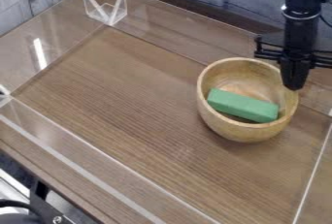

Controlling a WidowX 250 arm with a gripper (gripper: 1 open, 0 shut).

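A round wooden bowl (223,126) sits on the wooden table at the centre right, with a green block (243,105) lying inside it. The black robot gripper (293,79) hangs at the bowl's back right rim, below its arm at the top right. The fingertips are small and dark; nothing shows between them, and it looks shut.
The left and front of the wooden table (104,131) are clear. A small clear plastic V-shaped object (107,7) stands at the back left. Dark edges border the table at the top and bottom left.
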